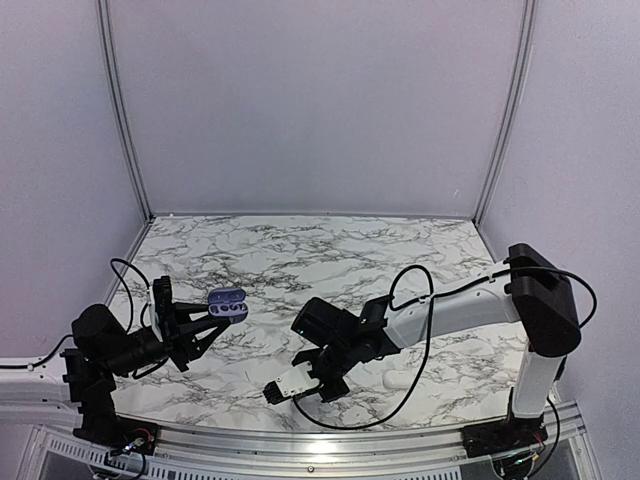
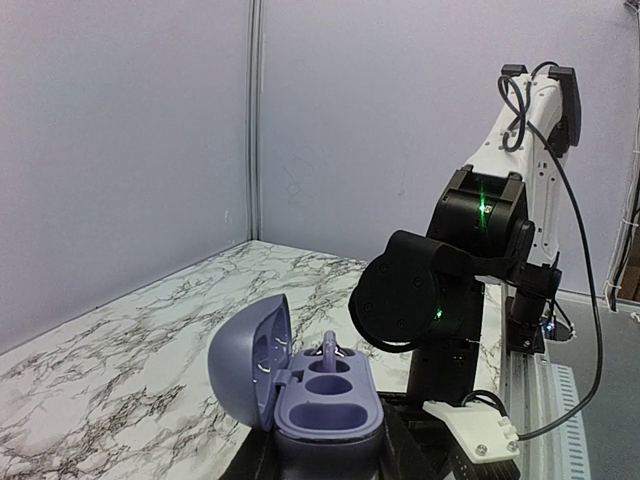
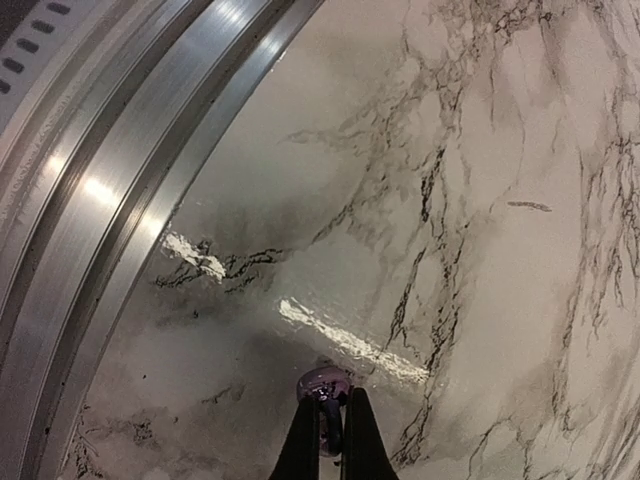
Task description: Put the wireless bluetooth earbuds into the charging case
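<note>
The purple charging case [image 2: 325, 420], lid open, is held above the table by my left gripper [image 1: 214, 326], which is shut on it. In the left wrist view, a thin purple piece [image 2: 329, 350], like an earbud's stem, stands up in the case's far hollow; the nearer hollows look empty. A shiny purple earbud [image 3: 322, 380] shows at the fingertips of my right gripper, low over the marble table. Those fingers are shut, with the earbud's lower part partly hidden by them; whether it is gripped or lies beneath them is unclear.
A small white object [image 1: 399, 379] lies on the table right of the right wrist. The metal rail [image 1: 310, 446] runs along the front edge, close to the right gripper. The table's back half [image 1: 320, 250] is clear.
</note>
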